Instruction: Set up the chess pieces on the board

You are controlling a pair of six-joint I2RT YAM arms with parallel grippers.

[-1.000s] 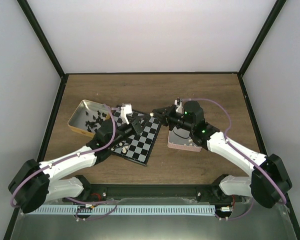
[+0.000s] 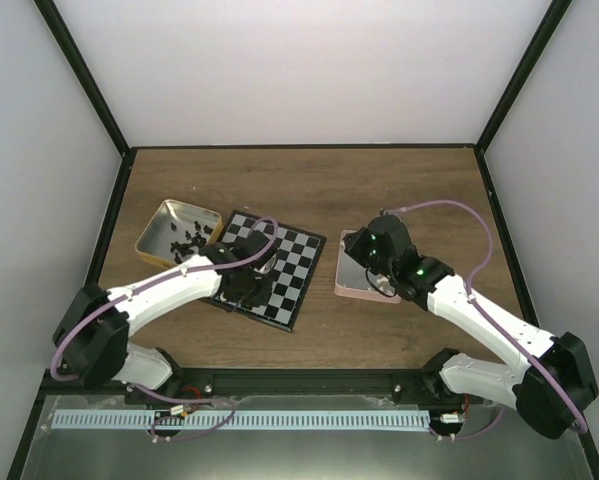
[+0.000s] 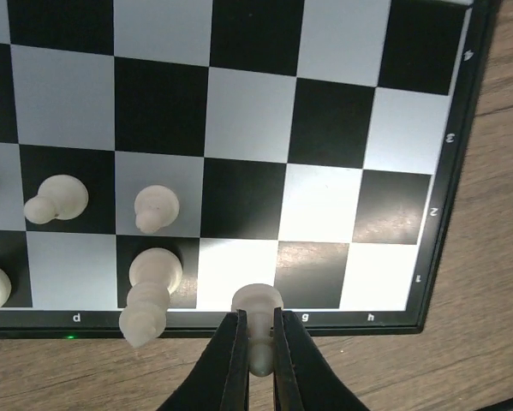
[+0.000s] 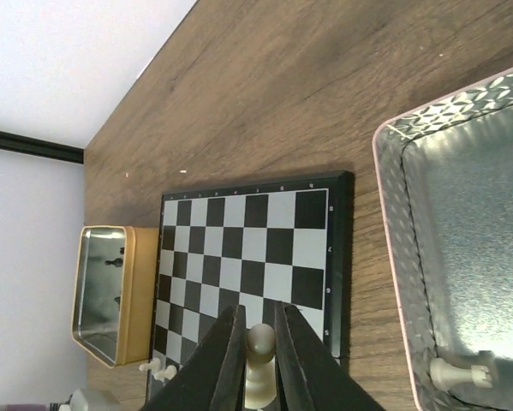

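My left gripper is shut on a white chess piece (image 3: 259,312) over the near edge of the chessboard (image 3: 327,120), by file g. Several white pieces (image 3: 155,206) stand on the board to its left. My right gripper has a white piece (image 4: 259,368) between its fingers, above and to the right of the board; whether it grips it firmly is unclear. In the top view the left arm covers much of the board.
A pink-rimmed metal tray (image 4: 391,197) with a white piece (image 4: 462,372) lies right of the board. A yellow bin (image 2: 151,250) of black pieces sits at the left. The back table is clear.
The two grippers have moved apart from above the board's back right corner: the left down over the board's near part, the right rightward toward the pink-rimmed tray.
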